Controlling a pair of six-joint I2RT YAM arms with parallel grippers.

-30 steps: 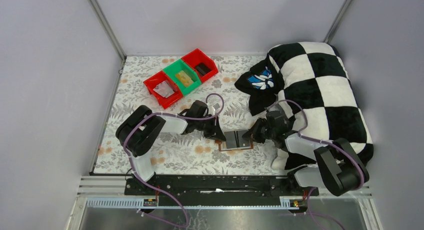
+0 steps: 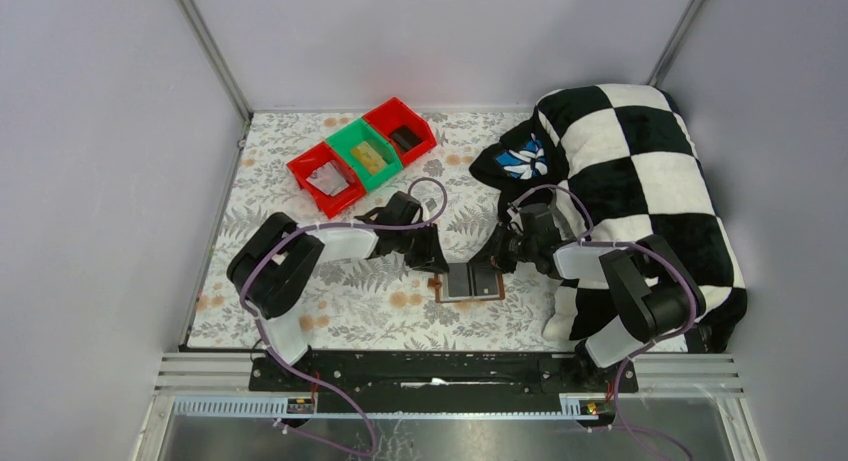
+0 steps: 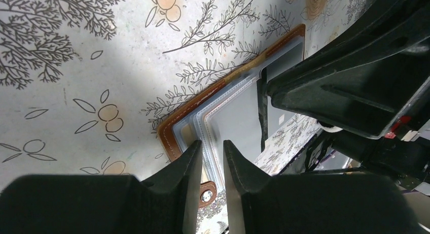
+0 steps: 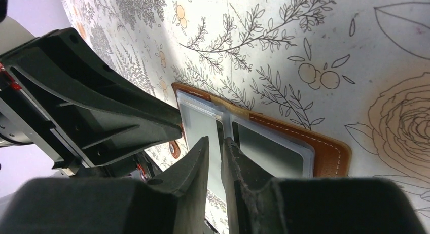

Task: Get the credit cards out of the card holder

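Observation:
The open brown leather card holder (image 2: 470,293) with clear plastic sleeves lies flat between my grippers. In the left wrist view, my left gripper has both fingertips at the near edge of the stacked sleeves (image 3: 236,122), one at the layered edges, one over the top sleeve. In the right wrist view, my right gripper has its fingertips at the holder's middle, beside the dark pocket (image 4: 269,151). Both fingers look narrowly parted; whether anything is pinched between them is unclear.
Red and green bins (image 2: 365,151) stand at the back left. A checkered cushion (image 2: 665,181) with dark cloth (image 2: 505,171) fills the right side. The table is clear left of and in front of the holder.
My right gripper has shifted left and upward in the top view, with its arm swung inward. The left gripper has moved only slightly around the holder's left end.

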